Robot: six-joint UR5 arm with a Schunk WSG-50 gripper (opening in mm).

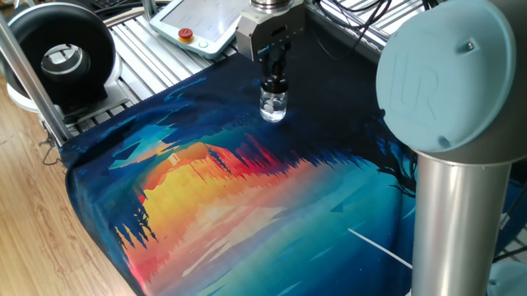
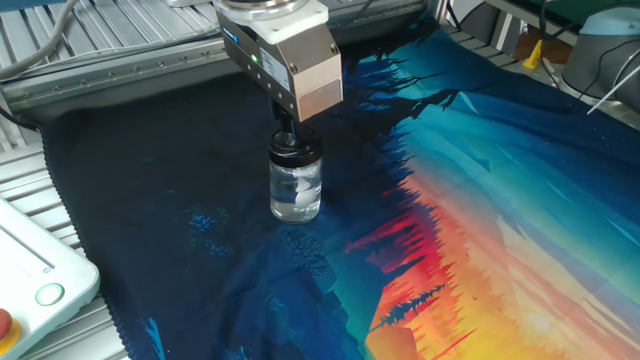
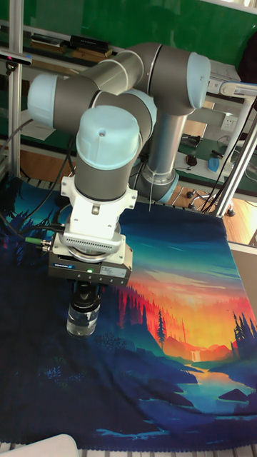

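A clear glass jar point(image 2: 296, 192) with a black lid point(image 2: 296, 148) stands upright on the printed cloth, on its dark part. In the first exterior view the same jar point(image 1: 272, 106) is near the cloth's upper middle. Directly over the lid is my gripper point(image 2: 288, 130), pointing down, its dark fingers meeting the top of the jar. Black fingers against a black lid make it hard to see whether they grip it. The third exterior view has the jar point(image 3: 82, 319) below the gripper's grey body point(image 3: 90, 266).
The cloth point(image 1: 247, 238), with a sunset landscape, is otherwise clear around the jar. A tablet-like pendant point(image 1: 198, 23) with a red button point(image 1: 186, 35) rests on the slatted table. A black round device point(image 1: 62, 62) stands at the left. Cables point(image 1: 354, 16) lie behind.
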